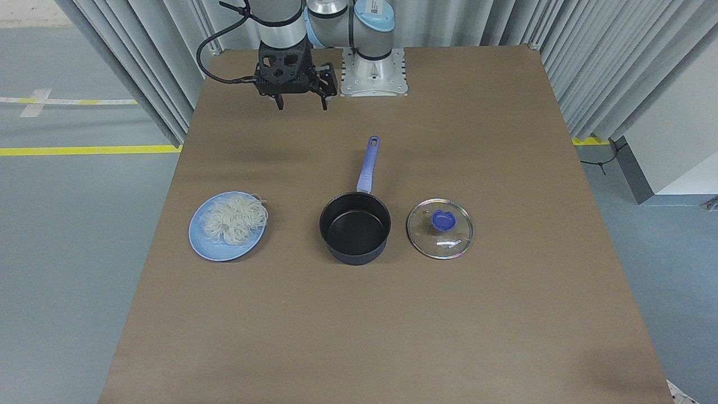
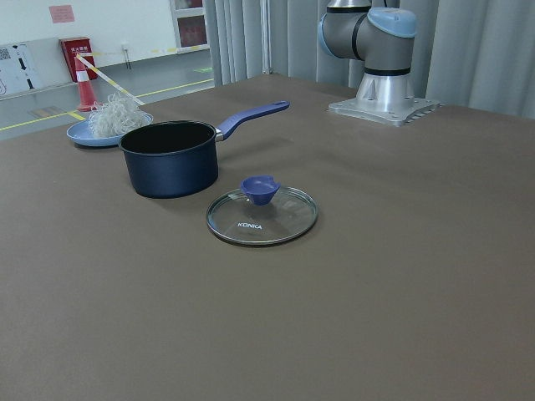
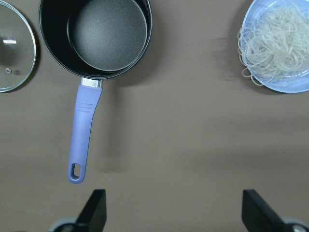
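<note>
A dark saucepan [image 1: 355,229] [image 2: 170,167] [image 3: 107,36] with a lilac-blue handle [image 1: 368,165] [image 3: 83,129] stands mid-table, empty. A blue plate [image 1: 202,246] [image 2: 84,138] [image 3: 294,87] holds white noodles [image 1: 235,216] [image 2: 117,115] [image 3: 275,43], left of the pan in the front view. A glass lid with a blue knob [image 1: 441,239] [image 2: 261,219] [image 3: 12,48] lies to the pan's right there. My gripper [image 1: 301,103] is open and empty above the table's back, beyond the handle's end.
The brown table [image 1: 383,336] is clear around these things, especially at the front. The robot's white base plate [image 1: 373,84] [image 2: 380,109] sits at the back edge, with a grey curtain behind it.
</note>
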